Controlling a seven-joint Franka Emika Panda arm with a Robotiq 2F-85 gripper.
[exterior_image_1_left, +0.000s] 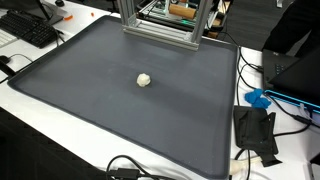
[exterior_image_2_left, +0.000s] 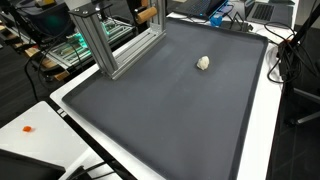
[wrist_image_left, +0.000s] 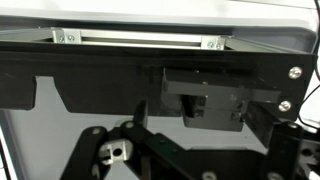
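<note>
A small cream-coloured lump (exterior_image_1_left: 143, 80) rests on the grey mat, left of its middle in exterior view 1. The same lump (exterior_image_2_left: 203, 63) shows near the far side of the mat in exterior view 2. My gripper appears only in the wrist view, at the bottom, its dark fingers spread apart and open. A black block-like part (wrist_image_left: 222, 84) on a black bar (wrist_image_left: 110, 75) lies in view beyond the fingers; whether they touch it I cannot tell. The lump is not visible in the wrist view.
A metal frame (exterior_image_1_left: 165, 35) stands at the mat's back edge, with an orange-brown piece (exterior_image_1_left: 182, 11) in it. Dark cloth-like material (exterior_image_1_left: 255, 132) and a blue item (exterior_image_1_left: 257, 98) lie right of the mat. Most of the mat (exterior_image_1_left: 95, 115) is bare.
</note>
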